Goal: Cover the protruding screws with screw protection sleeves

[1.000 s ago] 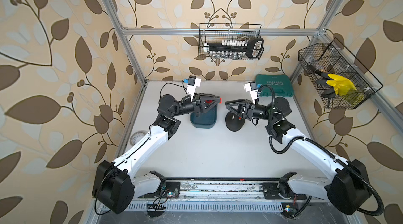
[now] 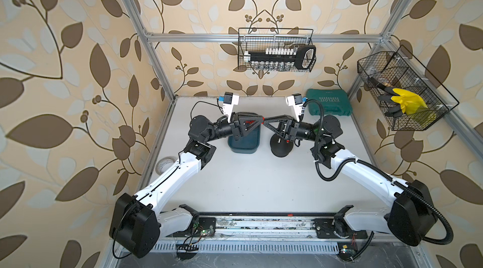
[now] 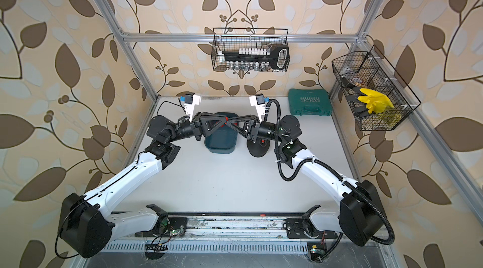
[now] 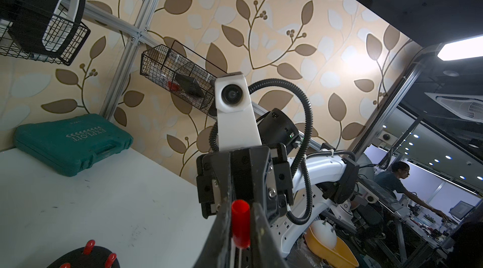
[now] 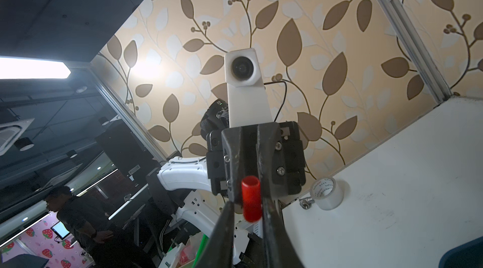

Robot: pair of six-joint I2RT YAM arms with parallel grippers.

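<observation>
My two grippers meet tip to tip above the table, at a small red sleeve, also seen as a red cylinder [image 5: 251, 198] in the right wrist view. The left gripper [image 2: 259, 120] is shut at the sleeve. The right gripper [image 3: 230, 120] has its tips around or against the sleeve's other end; how tightly is unclear. Below, a black round base [image 2: 280, 148] carries red-covered upright pins [image 4: 88, 248], beside a blue tray [image 2: 243, 147] mostly hidden by the left gripper.
A green case [image 2: 328, 102] lies at the back right. Wire baskets [image 2: 275, 49] hang on the back and right walls, the right one holding yellow gloves [image 2: 405, 101]. A tape roll [image 5: 327, 193] sits at the left edge. The front of the table is clear.
My right gripper has moved left until its tips reach the red sleeve at the left gripper's tips. The left gripper has barely moved.
</observation>
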